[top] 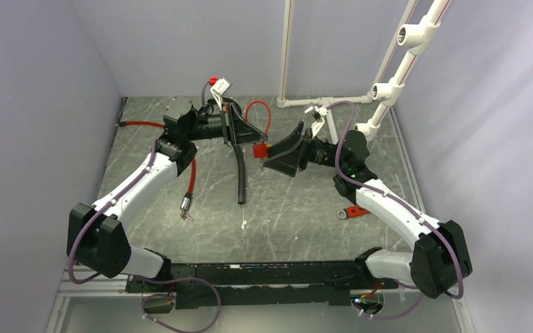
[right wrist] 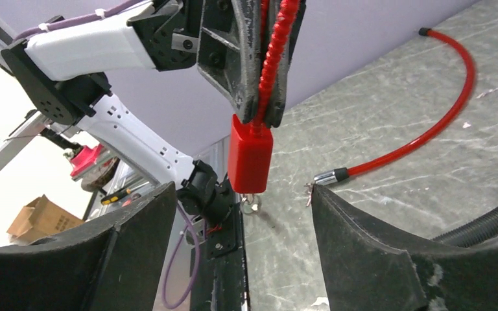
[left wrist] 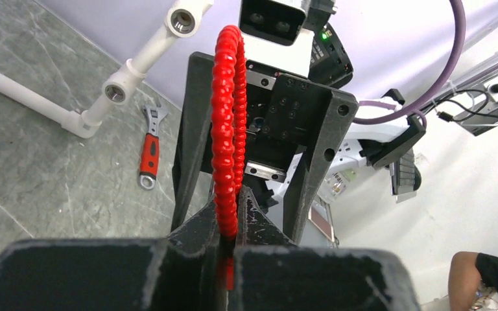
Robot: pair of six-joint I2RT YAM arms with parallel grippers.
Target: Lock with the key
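Observation:
The red lock (right wrist: 249, 159), a small block with a beaded red cable loop (left wrist: 225, 116), hangs from my left gripper (top: 264, 137). In the right wrist view the left fingers (right wrist: 275, 110) are shut on the cable just above the block. A metal key with a ring (right wrist: 251, 203) hangs at the block's lower end; how deep it sits in the lock is hidden. My right gripper is open, its fingers spread either side of the lock and apart from it. In the left wrist view its fingers (left wrist: 191, 142) stand wide behind the cable.
A red cable lock (right wrist: 395, 152) with keys at its metal end lies on the grey table (top: 215, 229), near a black hose (top: 241, 177). The adjustable wrench (left wrist: 149, 155) lies by the white pipe frame (left wrist: 81, 123). The table's front middle is mostly clear.

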